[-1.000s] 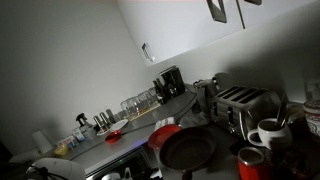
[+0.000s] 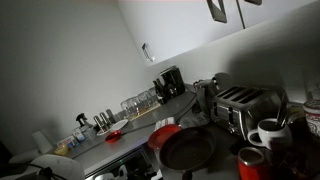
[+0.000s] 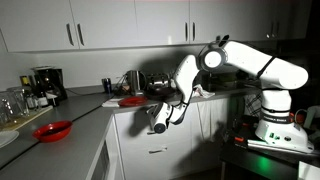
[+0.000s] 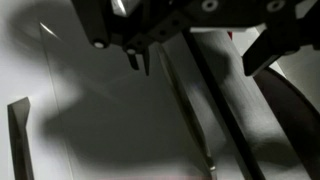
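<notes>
In exterior view 2 my arm reaches over the white cabinet fronts (image 3: 185, 150). The gripper (image 3: 158, 126) hangs low before them, its fingers too small there to make out. The wrist view shows the dark gripper open, its two sides well apart at the top. A long bar handle (image 4: 183, 105) on a pale front panel (image 4: 100, 120) runs down below the gap. Whether the handle lies between the fingers or beyond them, I cannot tell. Another handle (image 4: 19, 135) shows at the left edge.
On the counter stand a dark pan (image 2: 187, 149), a silver toaster (image 2: 248, 108), a white mug (image 2: 270, 134) and a red can (image 2: 252, 163). A red bowl (image 3: 52, 131) sits on the left counter. The counter edge (image 4: 222, 108) passes close beside the gripper.
At the lower left of exterior view 1, the visible bits of my arm have shifted slightly. The counter objects have stayed put.
</notes>
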